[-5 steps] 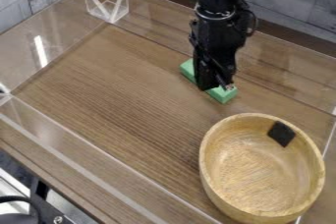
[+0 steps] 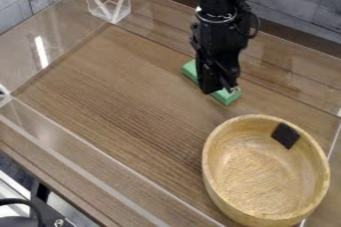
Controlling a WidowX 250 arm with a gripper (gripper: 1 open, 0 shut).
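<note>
My gripper [image 2: 213, 72] hangs over a green object [image 2: 221, 93] on the wooden table [image 2: 100, 102], its fingertips low at that object and partly covering it. The fingers look close together; whether anything is between them is hard to see.
A large tan round bowl [image 2: 261, 176] with a black patch [image 2: 285, 134] fills the lower right. A white wire or plastic piece [image 2: 110, 4] stands at the back left. The middle and left of the table are clear.
My gripper has shifted very slightly to the left over the last second; the green object looks about where it was.
</note>
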